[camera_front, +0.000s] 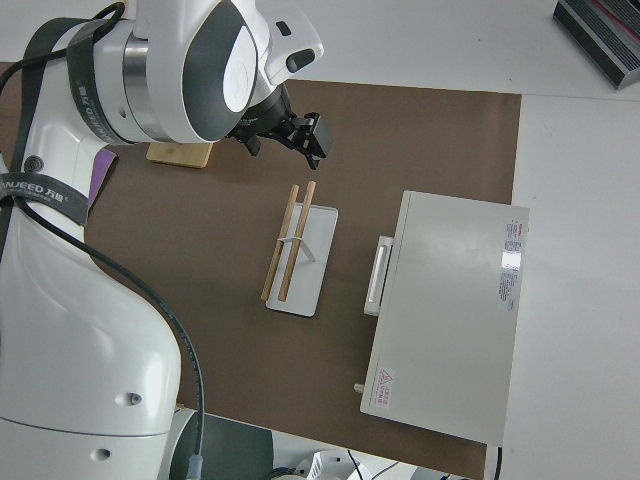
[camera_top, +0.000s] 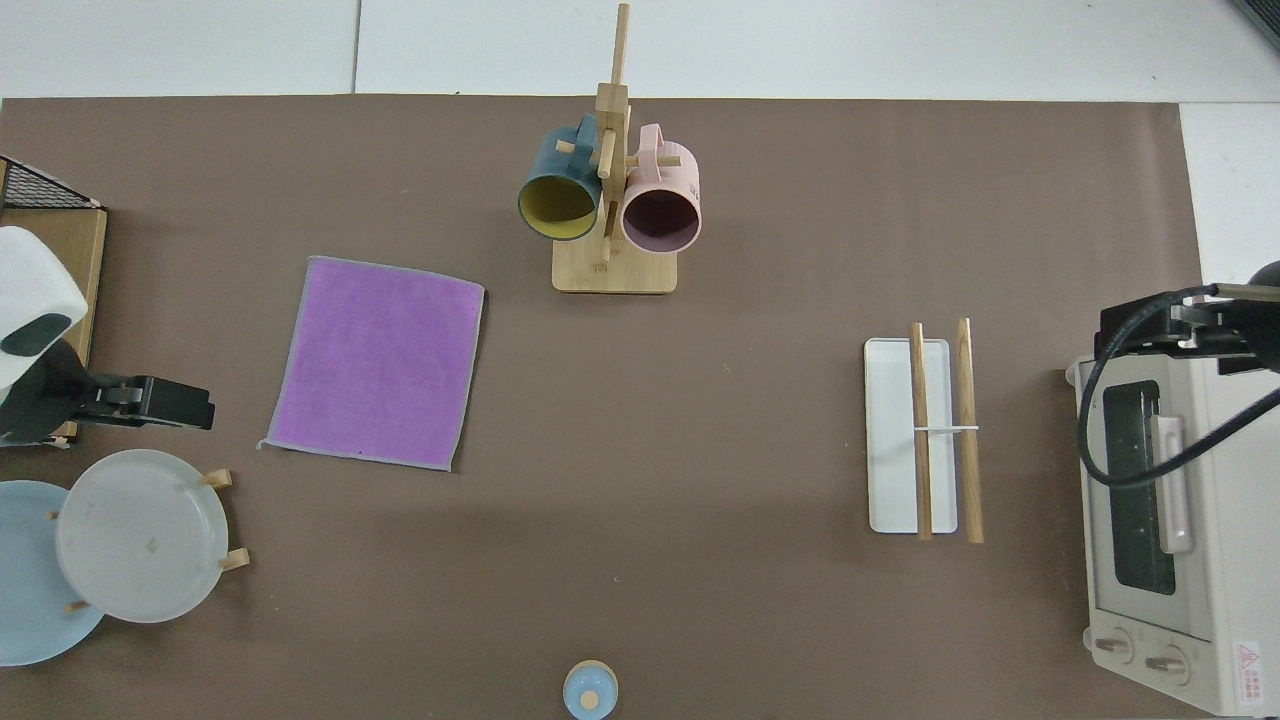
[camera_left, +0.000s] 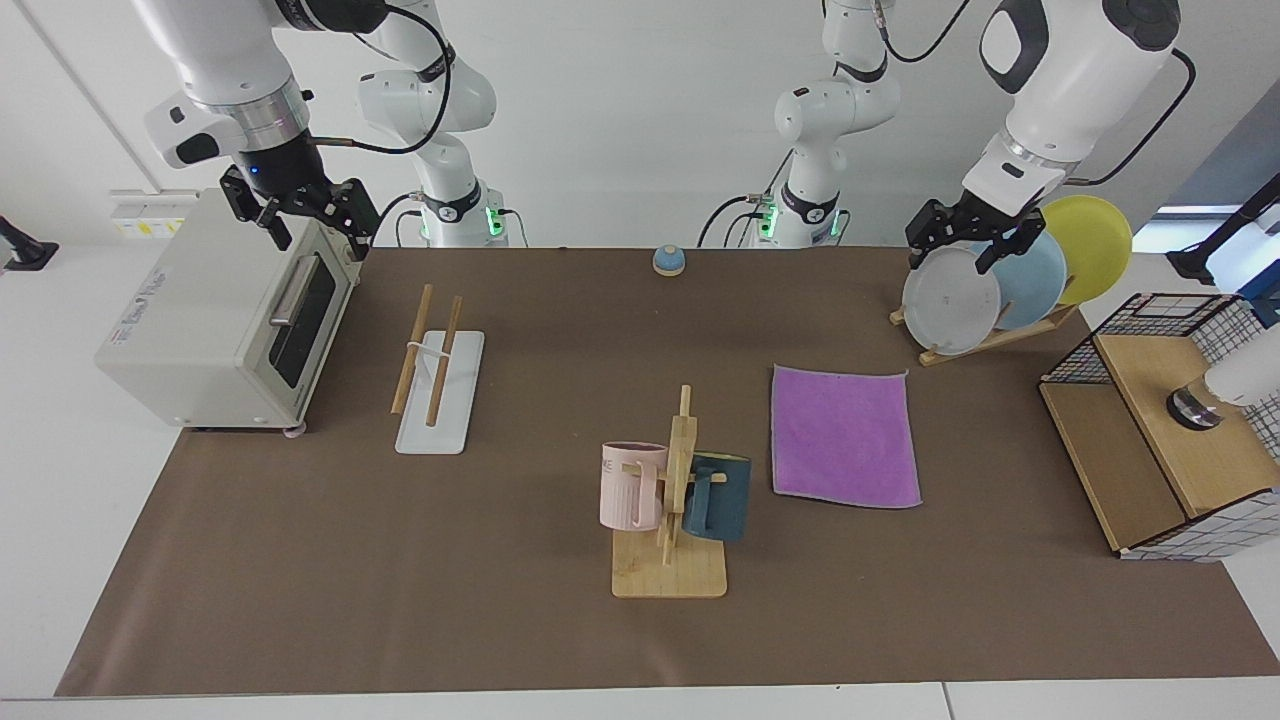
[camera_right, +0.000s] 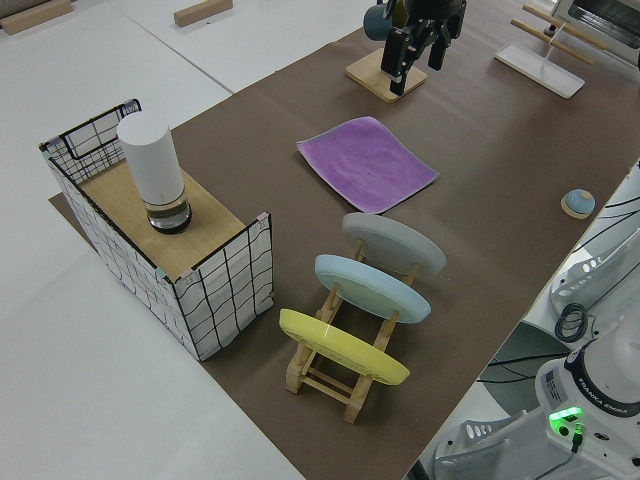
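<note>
A wooden mug tree (camera_top: 612, 270) holds a teal mug (camera_top: 559, 180) and a pink mug (camera_top: 661, 198). A purple cloth (camera_top: 372, 360) lies left of it. White (camera_top: 142, 534) and blue (camera_top: 30, 564) plates, plus a yellow plate (camera_right: 345, 347), stand in a wooden rack. My left gripper (camera_top: 168, 402) hangs above the left side near the plates and wire shelf. My right gripper (camera_front: 305, 140) hangs by the white oven (camera_front: 445, 320). Whether either is open or shut is unclear.
A white holder with two wooden sticks (camera_top: 890, 438) stands left of the oven. A small blue object (camera_top: 589, 691) sits at the near edge. A wire-sided shelf (camera_right: 215, 290) with a white cylinder borders the left side. The middle of the mat is clear.
</note>
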